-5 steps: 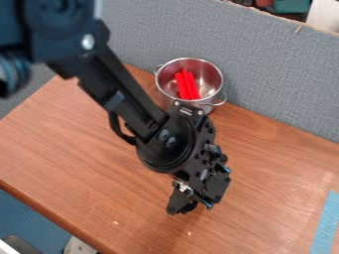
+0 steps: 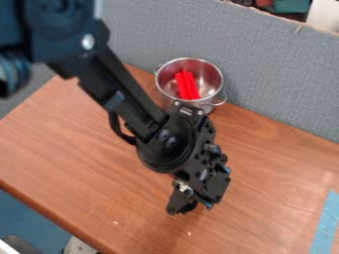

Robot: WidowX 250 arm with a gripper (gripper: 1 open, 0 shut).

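The black gripper (image 2: 199, 198) hangs low over the middle right of the wooden table, its fingertips pointing down and open, with no object visible between them. Behind the arm, at the back of the table, a steel pot (image 2: 169, 71) with wire handles holds red objects (image 2: 188, 85). The arm hides part of the pot's front and part of the table.
A grey padded wall (image 2: 276, 89) runs along the table's back. A blue strip (image 2: 323, 223) lies at the right edge. The left and right parts of the tabletop are clear. Some unclear items sit beyond the lower-left edge.
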